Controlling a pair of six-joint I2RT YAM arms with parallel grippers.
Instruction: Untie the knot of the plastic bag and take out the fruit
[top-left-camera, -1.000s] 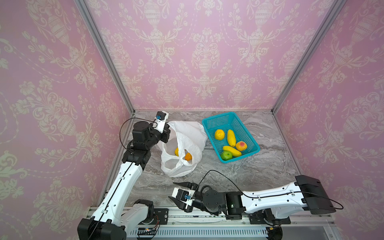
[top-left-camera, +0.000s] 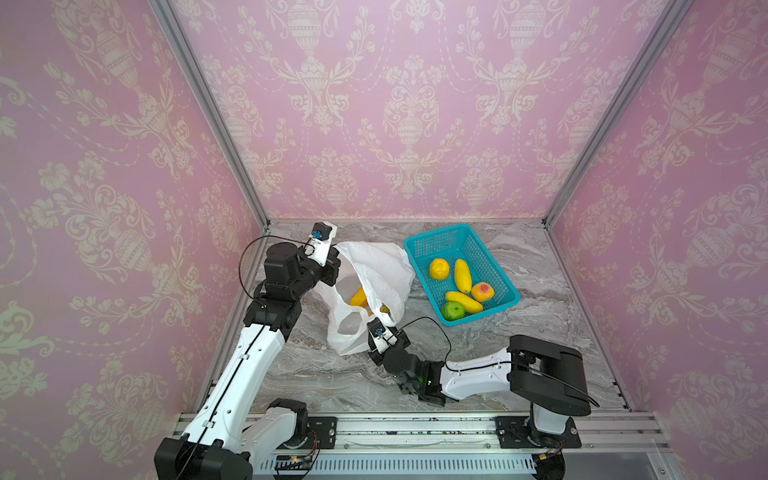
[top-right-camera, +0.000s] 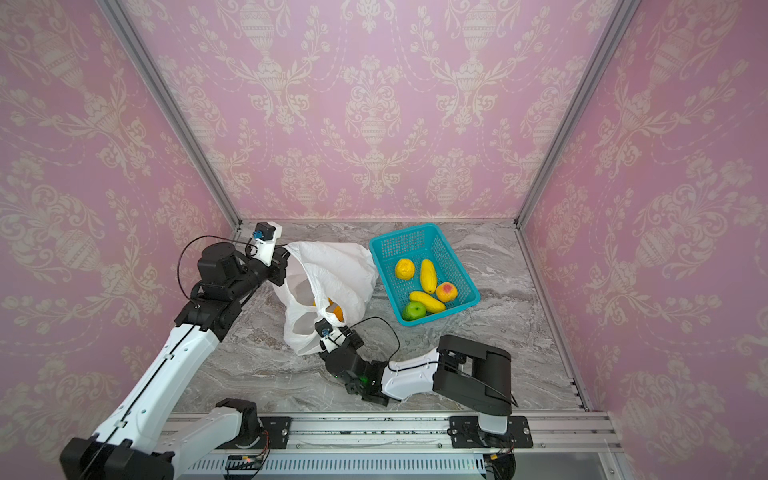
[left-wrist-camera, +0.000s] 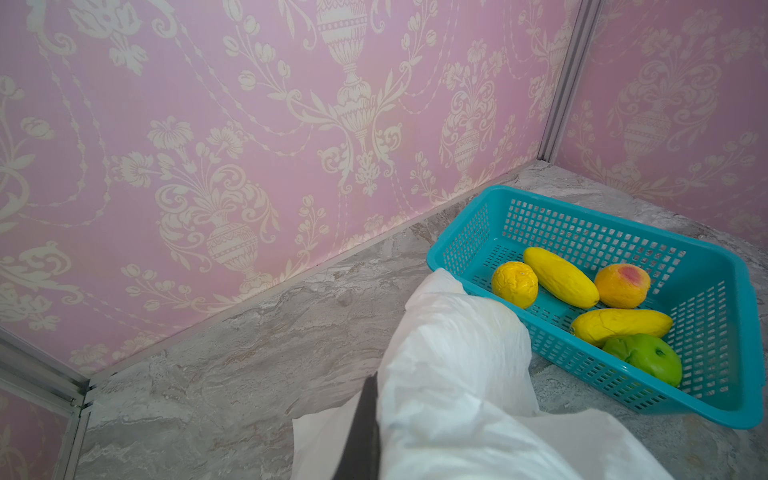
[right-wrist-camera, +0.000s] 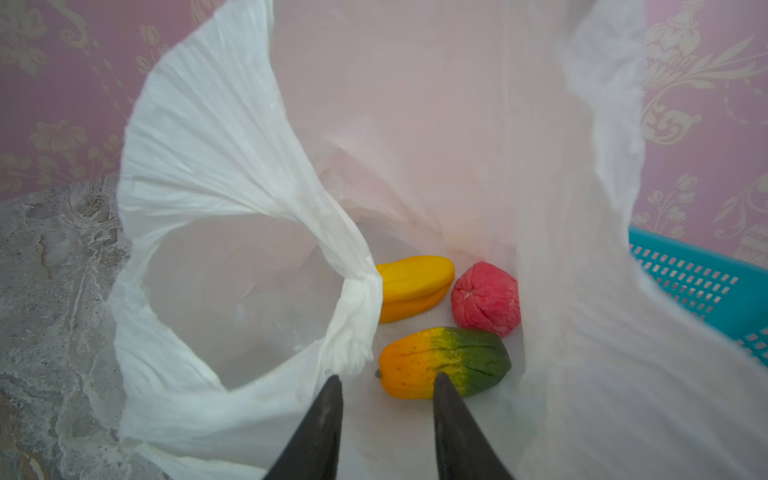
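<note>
The white plastic bag (top-left-camera: 376, 264) lies open on the left of the table. My left gripper (top-left-camera: 333, 270) is shut on its upper left edge; in the left wrist view the bag hides most of the fingers. Inside the bag, the right wrist view shows a yellow fruit (right-wrist-camera: 416, 288), a red fruit (right-wrist-camera: 485, 298) and an orange-green papaya-like fruit (right-wrist-camera: 444, 362). My right gripper is at the bag's front opening. A gap shows between its fingertips, with pale bag film behind it; whether film is caught there is unclear. The papaya-like fruit appears beyond the tips.
A blue basket (top-left-camera: 497, 280) to the bag's right holds two yellow elongated fruits, a lemon (top-left-camera: 439, 269), a peach (top-left-camera: 482, 292) and a green apple (top-left-camera: 453, 310). A loop of the bag (right-wrist-camera: 352, 280) hangs across the opening. Table right of the basket is clear.
My right gripper has moved from the table's front edge up to the bag's opening, its fingers drawing closer together. The bag's front edge has shifted. The left arm is still.
</note>
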